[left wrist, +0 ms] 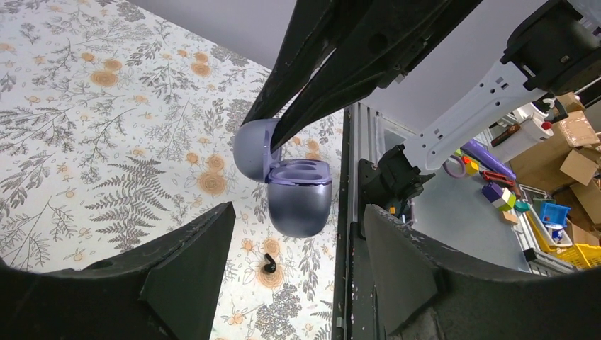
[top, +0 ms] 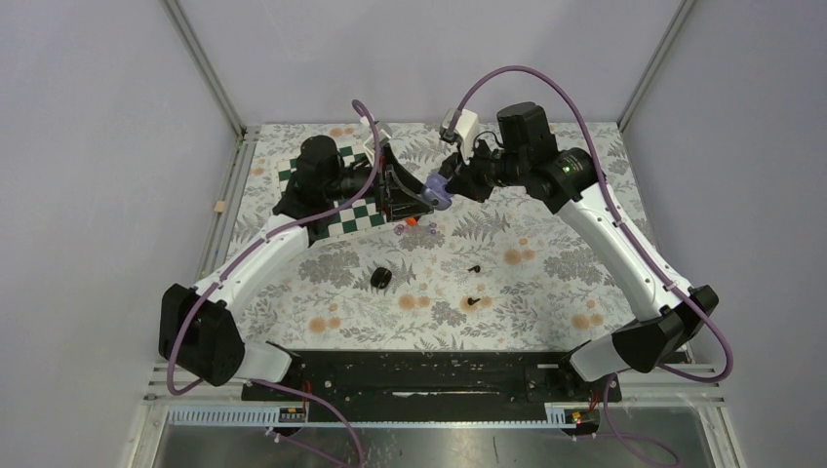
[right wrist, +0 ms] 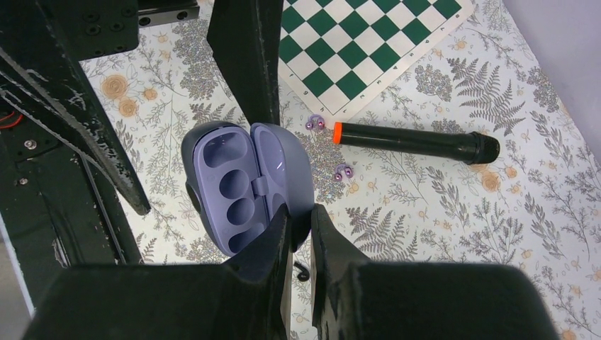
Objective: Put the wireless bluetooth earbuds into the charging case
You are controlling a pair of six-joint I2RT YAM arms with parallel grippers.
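The purple charging case (top: 436,193) hangs above the mat, lid open, with empty wells facing my right wrist camera (right wrist: 234,184). My right gripper is shut on its lid. My left gripper stands open beside the case, whose grey body lies between and just beyond its fingertips in the left wrist view. Small dark earbuds (top: 474,301) lie on the mat below, one also showing (left wrist: 270,263) in the left wrist view.
A green checkered board (right wrist: 351,53), a black cylinder with an orange end (right wrist: 411,145) and small purple pieces (right wrist: 344,172) lie on the floral mat. A black case-like object (top: 381,278) sits front left. The mat's right side is clear.
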